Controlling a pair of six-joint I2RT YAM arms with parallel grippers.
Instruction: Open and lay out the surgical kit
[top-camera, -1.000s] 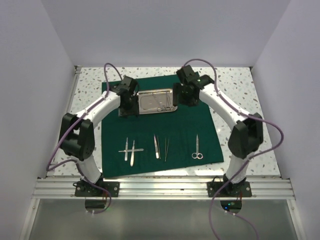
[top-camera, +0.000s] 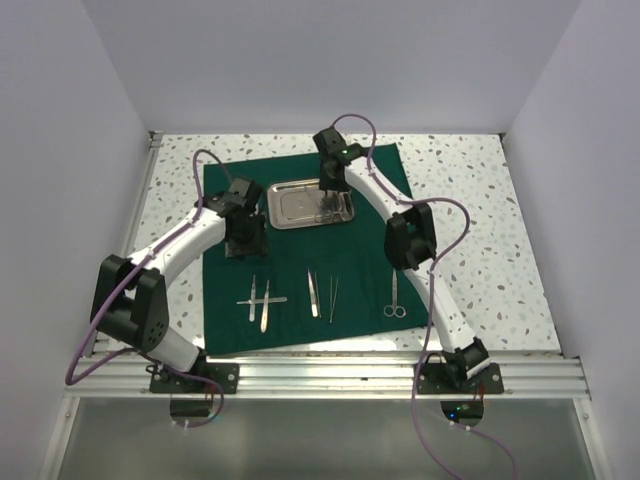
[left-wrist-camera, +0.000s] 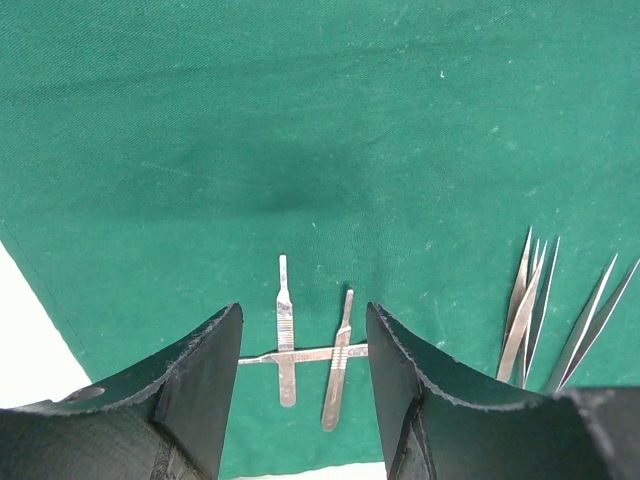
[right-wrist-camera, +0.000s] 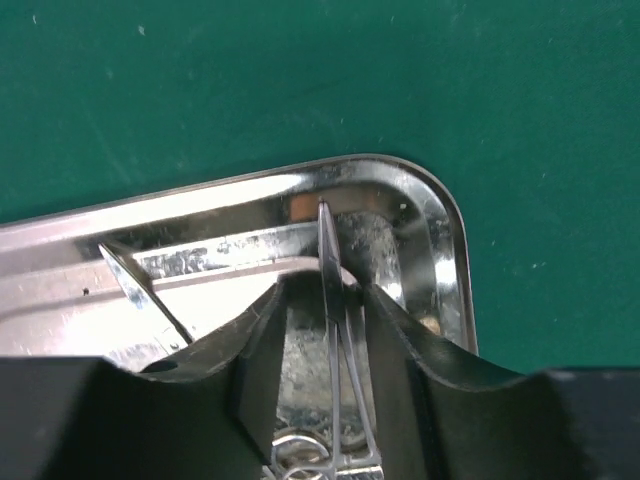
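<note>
The metal tray (top-camera: 296, 205) lies on the green cloth (top-camera: 350, 250), with scissors in its right part. Over that part my right gripper (top-camera: 335, 185) hangs low, partly open. In the right wrist view, a pair of scissors (right-wrist-camera: 328, 250) stands with its blades between the two fingertips; whether they touch is unclear. A second slim instrument (right-wrist-camera: 125, 275) leans at the tray's wall, left of the fingers. Left of the tray, my left gripper (top-camera: 247, 248) hovers above bare cloth, open and empty. Scalpel handles (left-wrist-camera: 286, 345) lie below it, two upright across a level one.
Several tweezers (top-camera: 314, 295) lie at the cloth's lower middle. One pair of scissors (top-camera: 394, 300) rests at the lower right. Between tray and laid-out instruments the cloth is bare. Speckled table (top-camera: 480, 240) is free on the right.
My right gripper has moved left from beside the tray to over its scissors, its fingers closer together. My left gripper has shifted toward the front and slightly left, away from the tray.
</note>
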